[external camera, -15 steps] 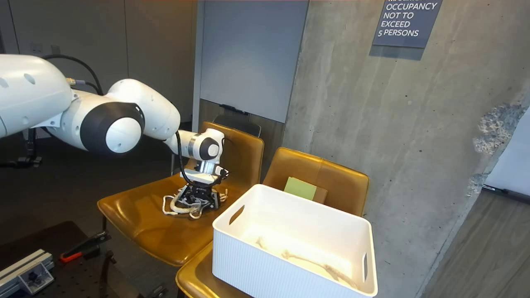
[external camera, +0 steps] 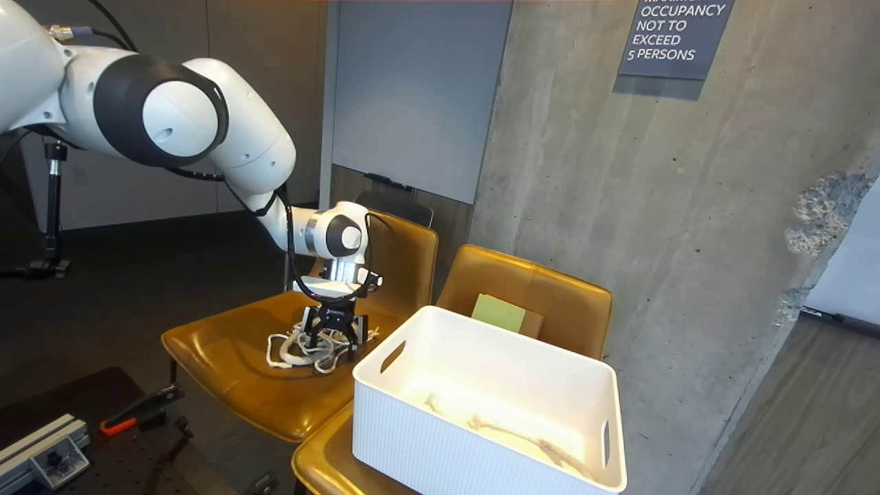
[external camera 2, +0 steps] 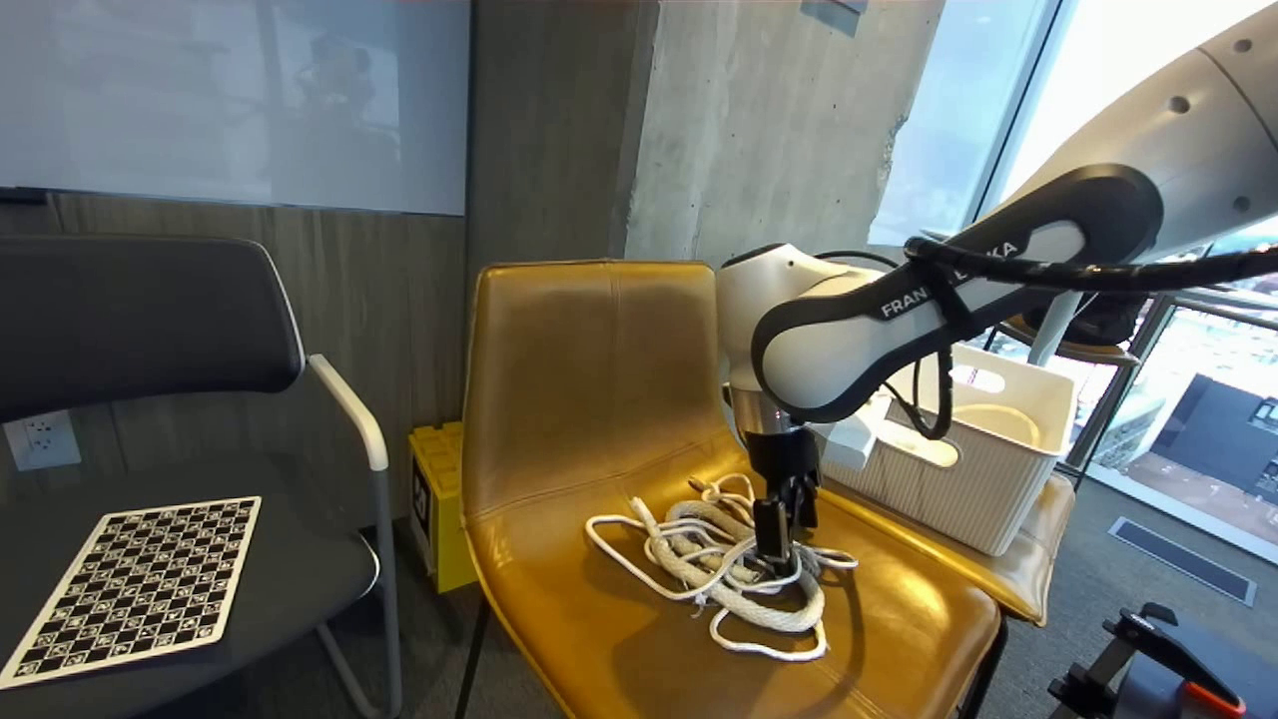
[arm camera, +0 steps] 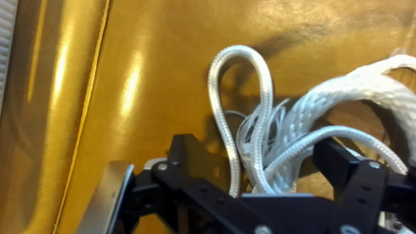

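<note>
A tangle of white rope (external camera 2: 722, 551), thick braid mixed with thinner cord, lies on the seat of a tan leather chair (external camera 2: 593, 383). My gripper points down low over this rope, its fingers spread wide. In the wrist view, loops of thin cord (arm camera: 261, 97) and the frayed thick rope (arm camera: 290, 128) pass between the two black fingers. The right finger reaches in among the strands, under one cord; the left one stands over bare leather. In exterior view 1 the gripper (external camera: 334, 334) partly hides the rope (external camera: 290, 350).
A white bin (external camera: 487, 445) with some rope (external camera: 528, 437) in it stands on the adjoining chair, close beside the arm. Behind the bin are a green and brown block (external camera: 499, 313). A dark chair (external camera 2: 144, 324) holds a checkered board (external camera 2: 150, 575).
The arm's elbow and forearm have risen, and the gripper has shifted slightly toward the camera in exterior view 1. Some rope loops lie a little differently around it.
</note>
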